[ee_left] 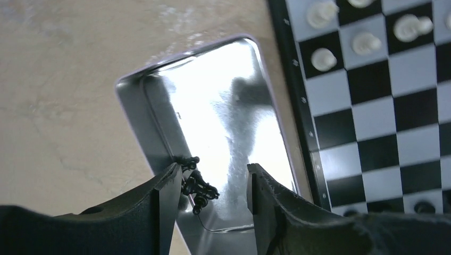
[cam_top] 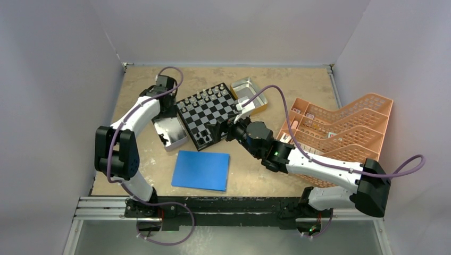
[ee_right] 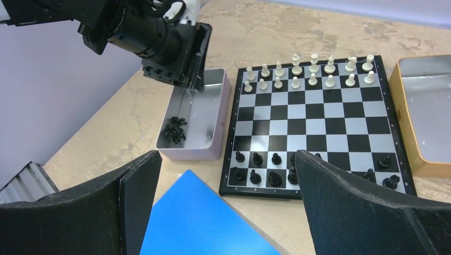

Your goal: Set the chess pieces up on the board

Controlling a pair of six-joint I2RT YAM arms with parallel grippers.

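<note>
My left gripper is part open, empty between its fingers, above the metal tray [ee_left: 223, 95], where a cluster of black pieces [ee_left: 197, 186] lies along the left side. The chessboard [ee_right: 316, 127] carries white pieces [ee_right: 312, 81] in rows at the far side and black pieces [ee_right: 275, 178] at the near side, some hidden by my right gripper in the right wrist view. My right gripper stands open over the near part of the table by the board, with nothing visible between its fingers.
A blue mat [cam_top: 200, 170] lies in front of the board. A second tray [ee_right: 423, 111] sits right of the board. An orange slotted organizer [cam_top: 340, 133] occupies the right of the table. Bare tabletop shows left of the metal tray.
</note>
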